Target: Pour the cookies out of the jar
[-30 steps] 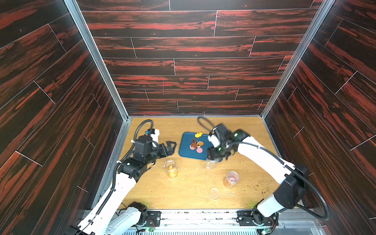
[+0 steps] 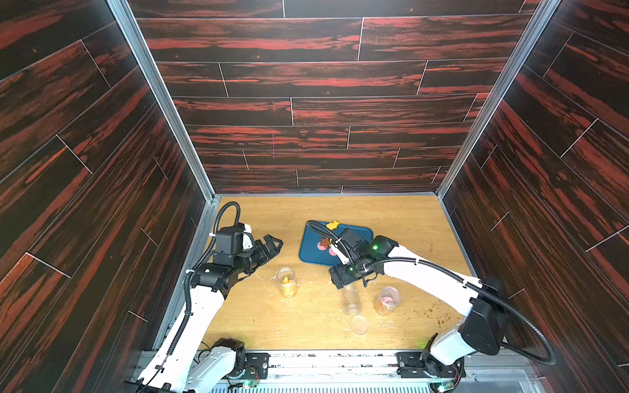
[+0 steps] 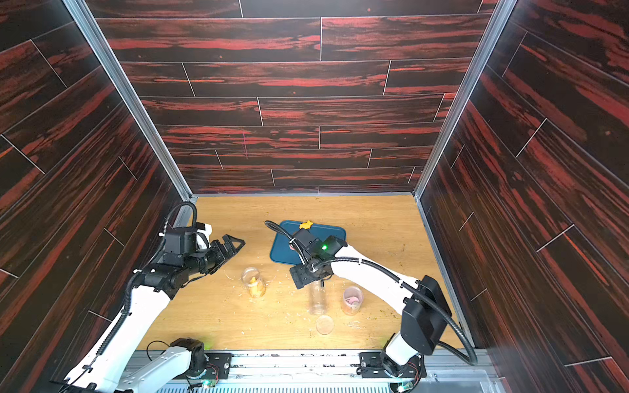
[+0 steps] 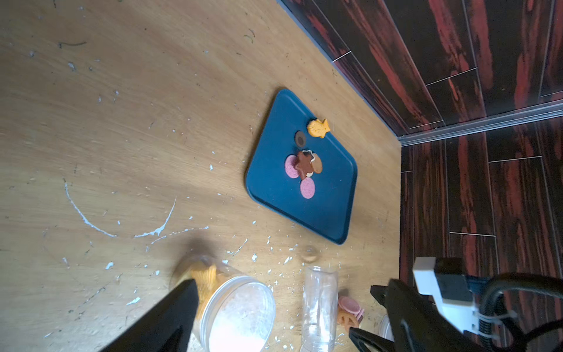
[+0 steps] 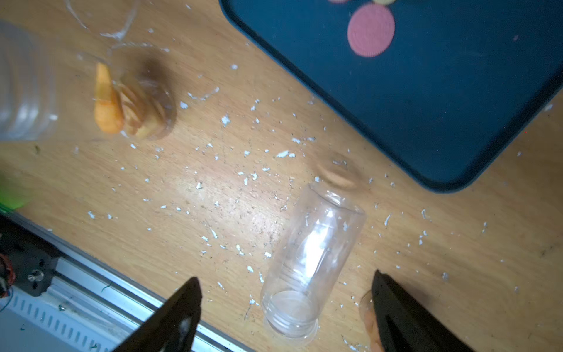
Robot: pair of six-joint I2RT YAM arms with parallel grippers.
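A clear, empty jar (image 5: 313, 258) lies on its side on the table, its threaded neck toward the front edge. In the top left view this jar (image 2: 352, 301) is partly behind my right gripper (image 2: 342, 276). The right wrist view shows that gripper's blurred fingers (image 5: 404, 316) spread well apart, with no contact with the jar visible. Several cookies, among them a pink round (image 4: 307, 187), a brown star (image 4: 303, 164) and a yellow fish (image 4: 318, 128), rest on the blue tray (image 4: 337, 226). My left gripper (image 2: 272, 247) hangs open and empty left of the tray.
A jar with yellow cookies (image 2: 287, 283) stands upright below the left gripper. Another jar with pink pieces (image 2: 387, 300) is right of the empty one. A round lid (image 2: 358, 324) lies near the front. The table's back is clear.
My right gripper has come down and toward the front left from the tray's edge. The clear jar tilted near it and now lies flat. The left arm drew back slightly left.
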